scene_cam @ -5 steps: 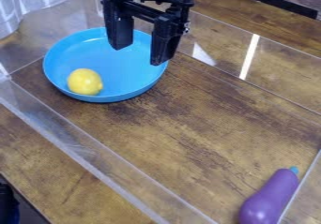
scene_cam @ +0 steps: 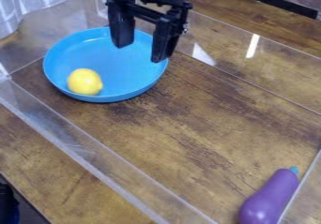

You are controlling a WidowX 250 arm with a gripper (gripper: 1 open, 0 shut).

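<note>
My black gripper [scene_cam: 145, 31] hangs over the blue bowl [scene_cam: 113, 87] at the upper left, its two fingers spread apart with no object visible between them. A yellow round object [scene_cam: 84, 82] lies inside the bowl on its left side. A purple eggplant-shaped object [scene_cam: 268, 199] lies on the wooden table at the lower right, apart from the bowl.
The wooden table [scene_cam: 189, 143] is clear through the middle. Clear plastic edges run along the left and right sides, and a dark shape sits at the lower left corner.
My gripper has shifted slightly over the bowl. The bowl, yellow object and purple object look unmoved.
</note>
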